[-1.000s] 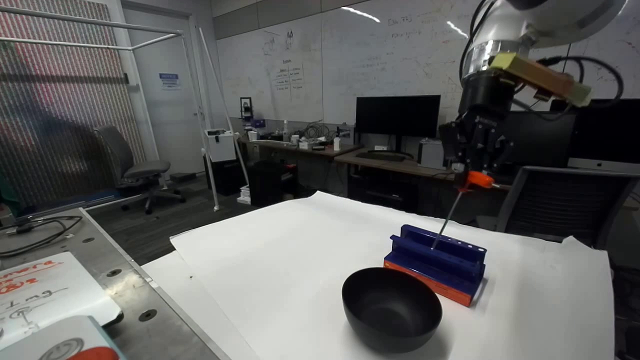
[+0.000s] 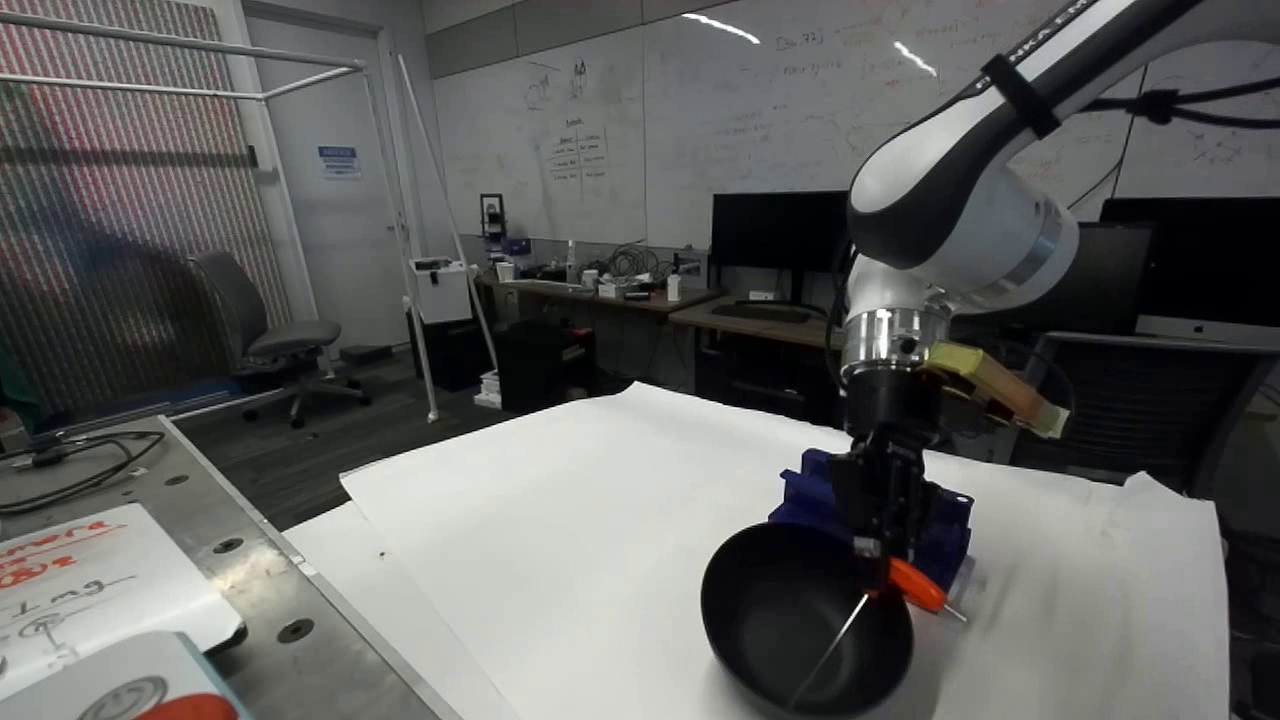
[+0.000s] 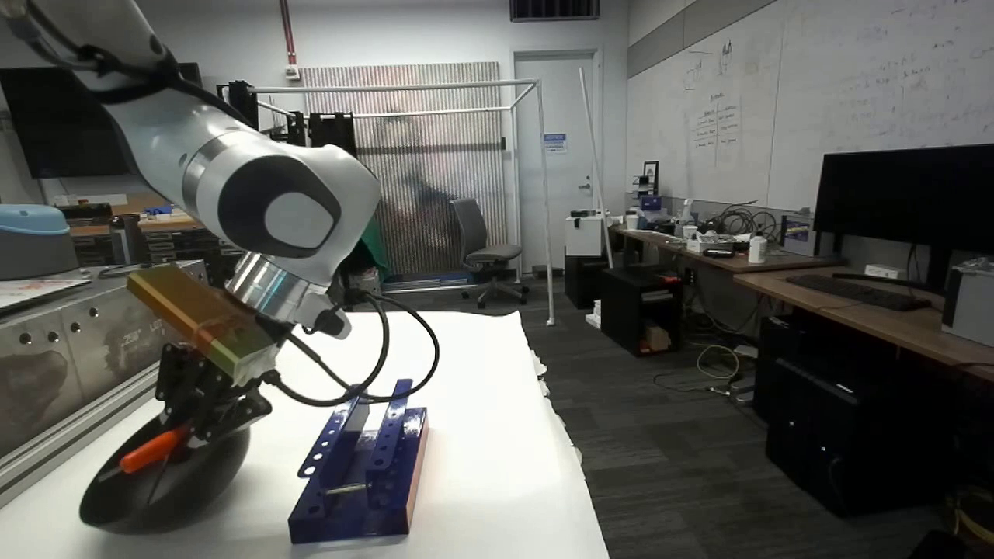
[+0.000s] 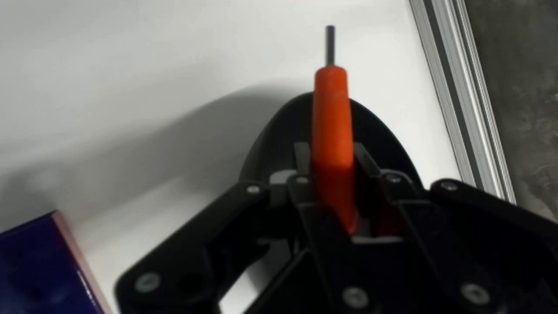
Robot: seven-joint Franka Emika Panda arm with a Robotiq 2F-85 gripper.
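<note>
My gripper is shut on the orange handle of a T-handled tool [image 4: 333,120], low over a black bowl [image 2: 768,612]. From the handle a thin metal shaft [image 2: 836,641] slants down into the bowl, its end near the bowl's front wall. Exterior view 2 shows the orange handle [image 3: 152,451] and the gripper [image 3: 186,428] over the bowl [image 3: 210,475], which looks tipped on the paper. In the wrist view the fingers cover much of the bowl [image 4: 384,128]. Whether the tool touches the bowl is hard to tell.
A blue tool rack with holes [image 3: 354,512] stands close to the bowl, partly behind the gripper in exterior view 1. White paper [image 2: 540,516] covers the table, clear to the left. A metal rail [image 4: 465,94] runs along one table edge.
The gripper has come down and forward from above the blue rack to the bowl, carrying the tool. The bowl has shifted slightly right and is tilted more.
</note>
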